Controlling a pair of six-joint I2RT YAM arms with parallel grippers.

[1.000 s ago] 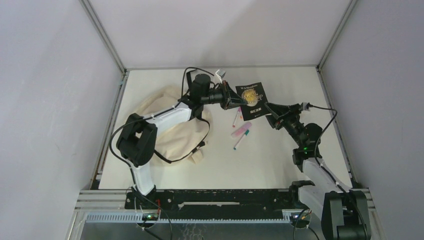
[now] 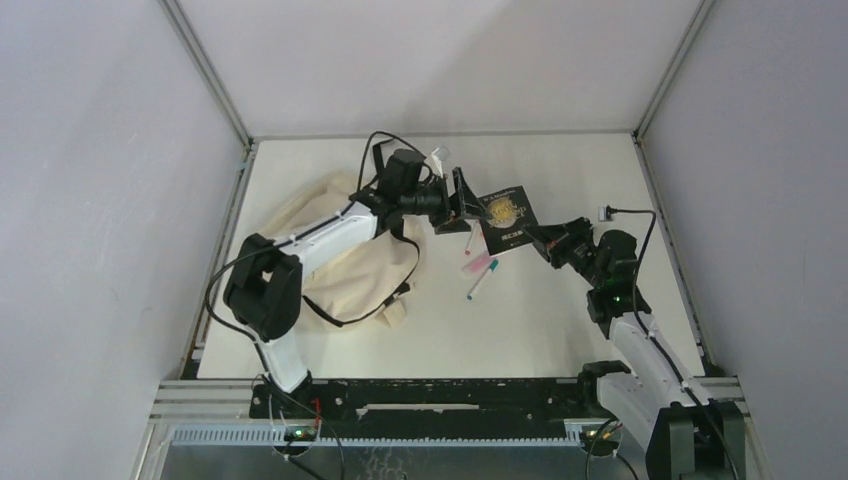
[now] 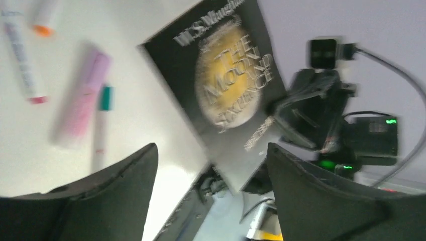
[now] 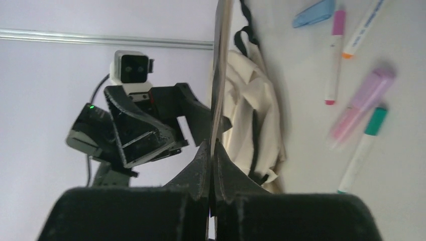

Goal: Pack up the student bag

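A black book (image 2: 508,222) with a yellow cover picture hangs above the table, my right gripper (image 2: 542,240) shut on its edge. In the right wrist view the book (image 4: 219,75) appears edge-on, pinched between both fingers. My left gripper is open, its fingers spread wide, with the book (image 3: 221,75) clear of them, beyond the tips. From above, the left gripper (image 2: 474,203) stands at the book's far left corner. The cream bag (image 2: 362,272) with black straps lies on the left of the table, partly under the left arm.
On the table under the book lie a pink highlighter (image 4: 359,103), a green-capped marker (image 4: 365,148), a pink-capped marker (image 4: 335,55), an orange-tipped marker (image 4: 362,31) and a blue highlighter (image 4: 314,13). The table's front middle (image 2: 500,335) is bare.
My right gripper has closed on the book. My left gripper has opened and let go, and the book has shifted slightly toward the front and tilted.
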